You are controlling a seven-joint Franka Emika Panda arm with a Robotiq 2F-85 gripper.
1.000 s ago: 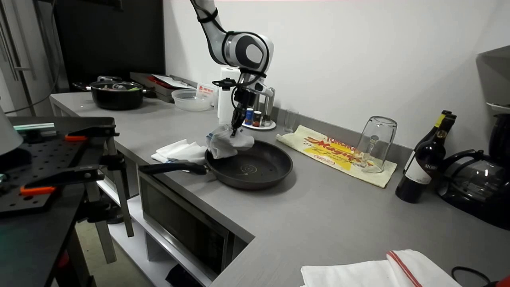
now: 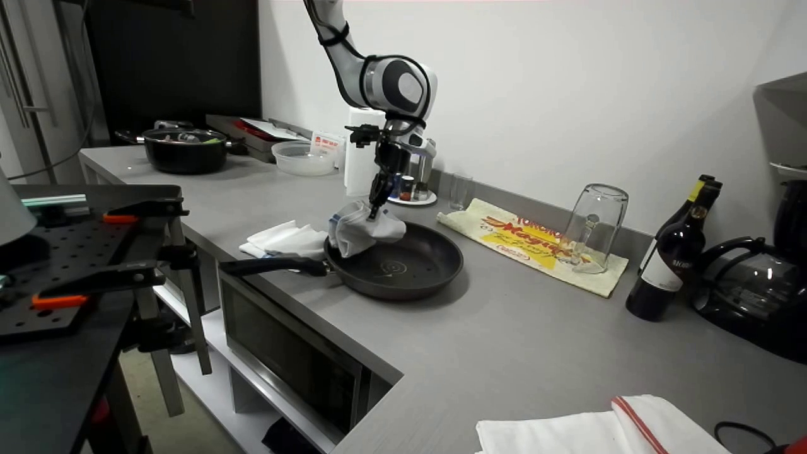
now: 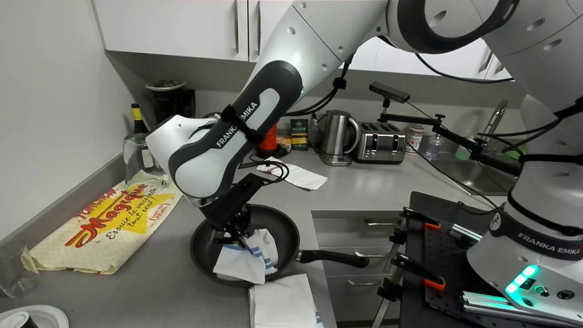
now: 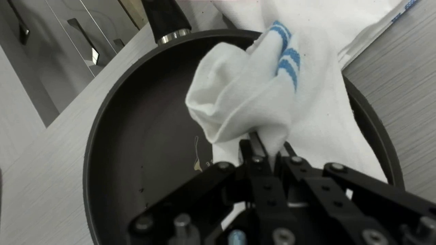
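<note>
A white cloth with blue stripes point(image 4: 249, 94) is bunched up in the fingers of my gripper, which is shut on it. Part of the cloth point(image 3: 248, 262) lies inside the black frying pan point(image 3: 289, 232) and drapes over its rim. From the first exterior view, the cloth point(image 2: 359, 229) covers the handle-side rear of the pan point(image 2: 423, 276), and my gripper point(image 2: 372, 212) points down at it. Bare pan floor with a few dark specks shows beside the cloth in the wrist view. The fingertips are partly hidden by folds.
A second folded white cloth point(image 2: 287, 241) lies beside the pan, whose handle point(image 2: 276, 265) sticks out past the counter edge. A yellow printed towel point(image 2: 522, 242) with an upturned glass point(image 2: 597, 227) lies along the wall. Wine bottles point(image 2: 669, 261) stand farther right. The front counter has a folded white cloth with a red stripe on it.
My gripper has shifted slightly right and tilted in the first exterior view. The held cloth has moved a little with it, its lower edge hanging further into the pan. The pan has stayed put.
</note>
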